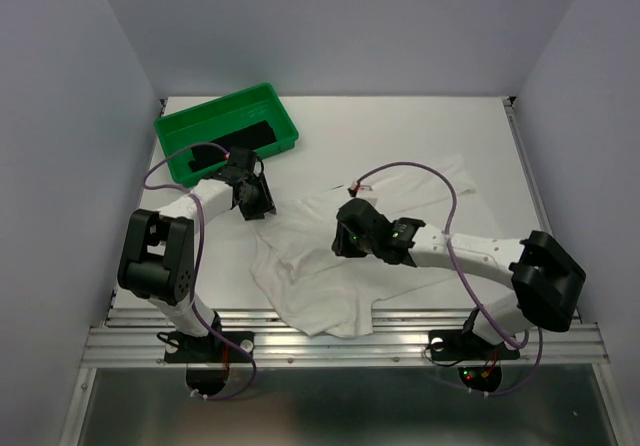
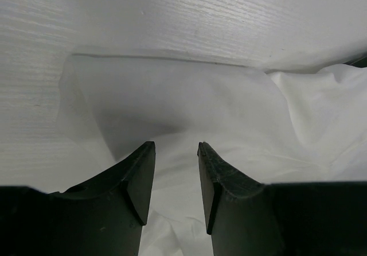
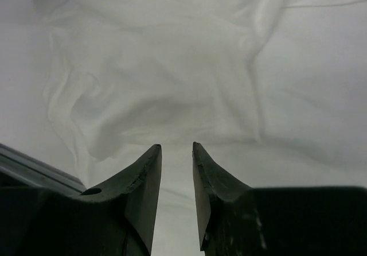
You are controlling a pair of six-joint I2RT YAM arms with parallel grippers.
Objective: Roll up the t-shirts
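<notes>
A white T-shirt (image 1: 340, 291) lies spread and wrinkled over the middle of the white table, its cloth reaching toward the right. At its upper left edge sits my left gripper (image 1: 258, 212). Its fingertips (image 2: 150, 148) stand a little apart over the shirt (image 2: 189, 101) in the left wrist view; whether cloth is pinched there I cannot tell. Above the middle of the shirt hangs my right gripper (image 1: 347, 249), partly open. In the right wrist view, only a gap shows between its fingers, with the folded cloth (image 3: 155, 95) below.
A green bin (image 1: 180, 126) with something black inside stands at the back left, close behind my left arm. The table's back strip (image 1: 400, 121) is clear to the right of the green bin. A metal rail (image 1: 300, 344) runs along the front edge.
</notes>
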